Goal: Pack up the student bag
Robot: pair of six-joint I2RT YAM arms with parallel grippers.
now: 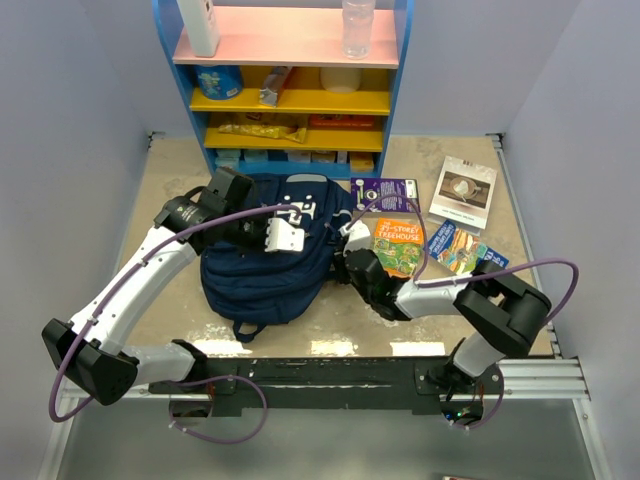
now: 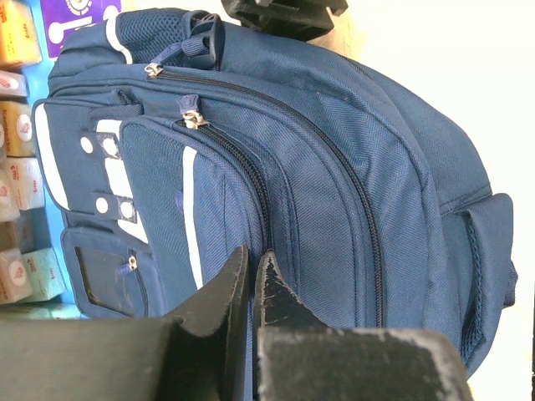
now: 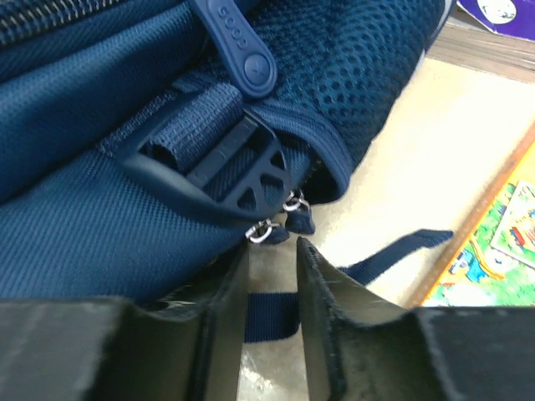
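Observation:
The navy student bag [image 1: 265,275] lies on the table below the shelf. My left gripper is over it, shut on a pinch of the bag's fabric beside the front-pocket zipper [image 2: 247,167]. At the bag's right side, my right gripper stands part open. Two zipper pulls [image 3: 269,232] with metal rings hang just at its fingertips, under a black plastic buckle [image 3: 230,159]; neither shows clamped. A navy strap [image 3: 272,316] passes behind the right fingers. In the left wrist view, the bag's main zipper [image 2: 334,150] appears closed along its visible arc.
Right of the bag lie a purple book [image 1: 385,194], an orange treehouse book [image 1: 398,245], a blue book [image 1: 455,248] and a white-covered book [image 1: 464,192]. Behind stands a stocked shelf [image 1: 290,100]. Bare table shows left of the bag and at the front.

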